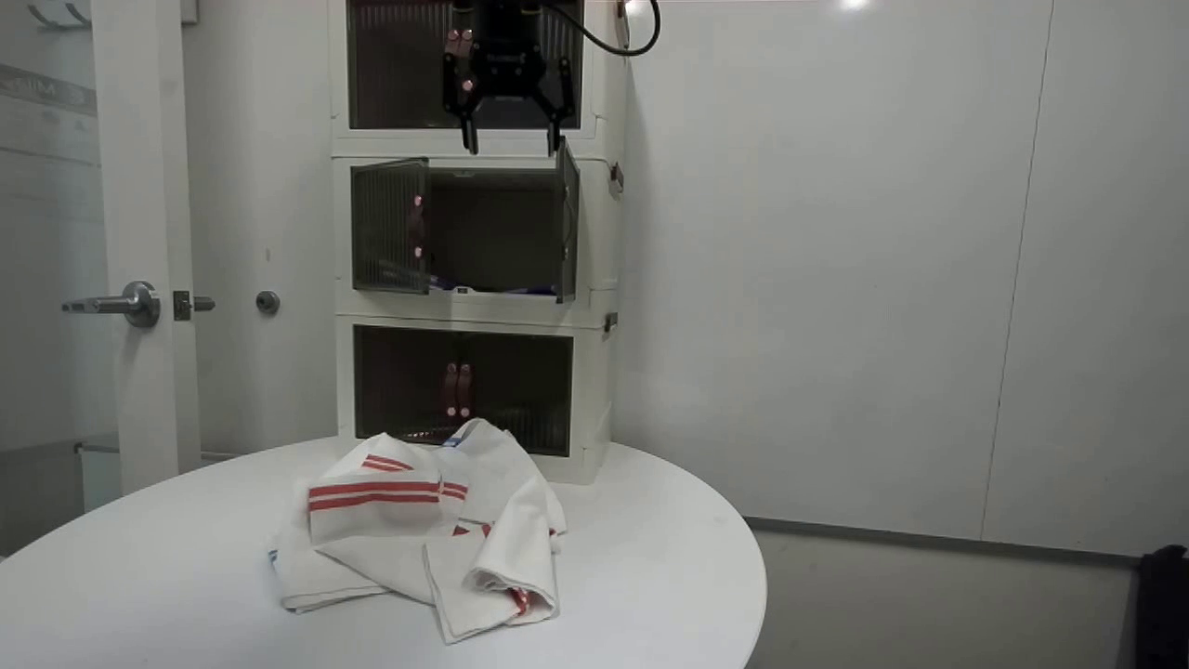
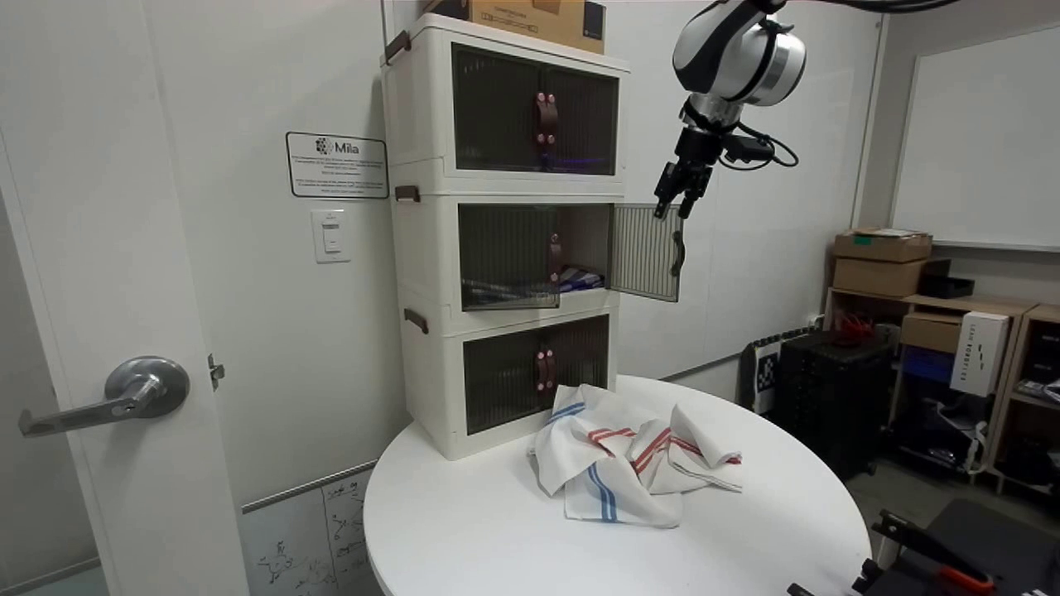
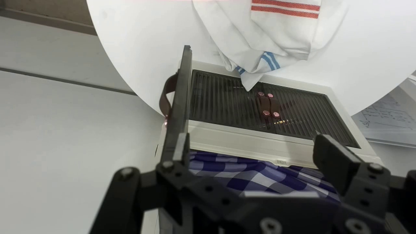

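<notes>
Crumpled on the round table lies a white towel [image 1: 379, 513] with red and blue stripes, one part close to the cabinet's lowest compartment. My gripper [image 1: 512, 150] hangs open and empty, high above the towel and in front of the cabinet. Both doors of the middle compartment stand ajar: the left door [image 1: 390, 227] partly, the right door [image 2: 646, 252] swung wide. Inside that compartment, a blue-and-white checked cloth [image 3: 253, 173] shows in the wrist view. In that view the right door's edge [image 3: 180, 101] rises close beside one of my fingers; whether they touch I cannot tell.
The top compartment [image 2: 497, 109] and the bottom compartment [image 1: 502, 390] of the cabinet are closed. A cardboard box [image 2: 537, 21] sits on top. Bare white table [image 1: 658, 557] surrounds the towel. A house door with a lever handle [image 1: 111, 303] stands at the left.
</notes>
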